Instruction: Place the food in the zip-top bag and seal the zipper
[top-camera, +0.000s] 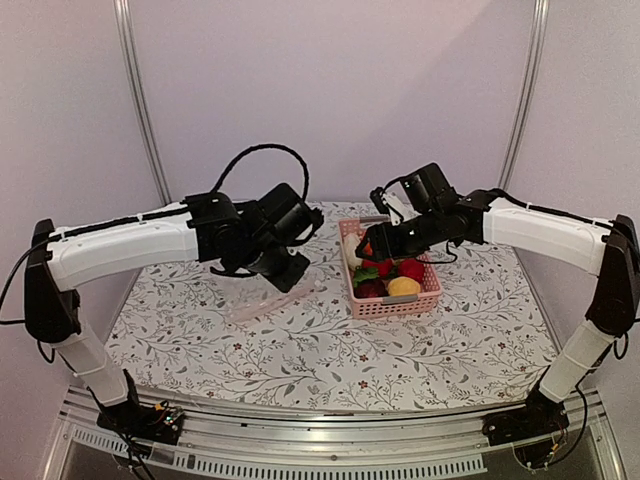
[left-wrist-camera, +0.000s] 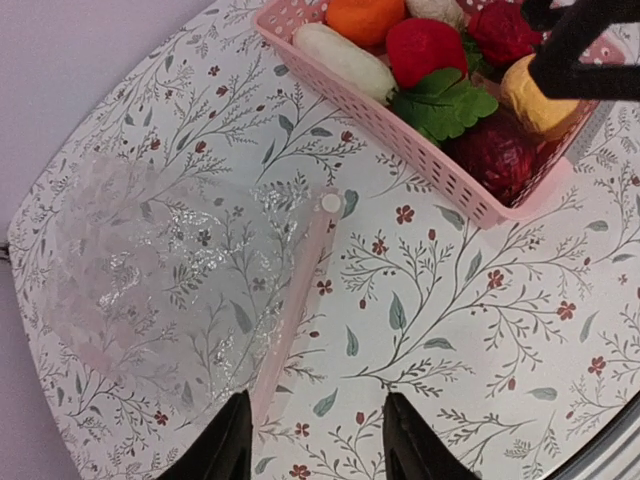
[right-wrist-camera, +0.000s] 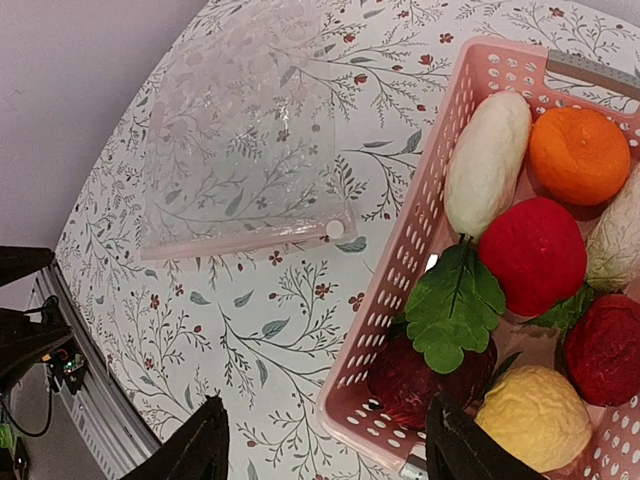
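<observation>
A clear zip top bag (left-wrist-camera: 160, 270) lies flat on the patterned table, its pink zipper strip along the front edge, with a white slider (left-wrist-camera: 331, 203) at the end nearer the basket. In the top view my left gripper (top-camera: 290, 280) hides much of it. That gripper stands open above the table, nothing between its fingers. Food fills the pink basket (right-wrist-camera: 390, 250): a white vegetable (right-wrist-camera: 487, 163), an orange (right-wrist-camera: 579, 155), red items (right-wrist-camera: 533, 256), green leaves (right-wrist-camera: 455, 308) and a yellow one (right-wrist-camera: 535, 417). Over the basket, my right gripper has its fingers apart and empty.
Bare table (top-camera: 300, 365) stretches in front of the bag and basket. Walls stand at the back and both sides, and a metal rail (top-camera: 330, 445) runs along the front. The two arms come fairly close together between bag and basket.
</observation>
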